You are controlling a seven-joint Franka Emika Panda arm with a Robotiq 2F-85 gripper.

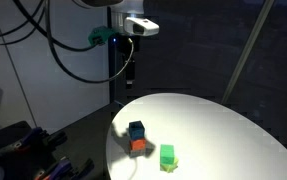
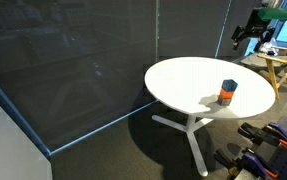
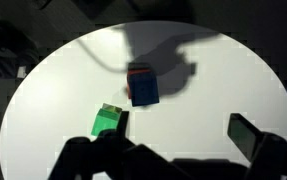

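On the white round table, a dark blue block (image 1: 136, 129) rests on top of an orange-red block (image 1: 137, 146). A green block (image 1: 167, 152) stands apart from this stack, with a yellow-green piece (image 1: 172, 165) at its base. My gripper (image 1: 130, 76) hangs well above the table, over its far side in exterior view 1. Looking down in the wrist view, its fingers (image 3: 247, 137) are wide apart and hold nothing. There the dark blue block (image 3: 144, 90) lies beyond the fingers. The green block (image 3: 107, 119) shows near the left finger, which may cover part of it.
The white table (image 2: 183, 80) is bare around the blocks, with plenty of free room. A wooden chair (image 2: 273, 66) stands behind it at the right in exterior view 2. A cable (image 1: 78, 74) loops beside the arm.
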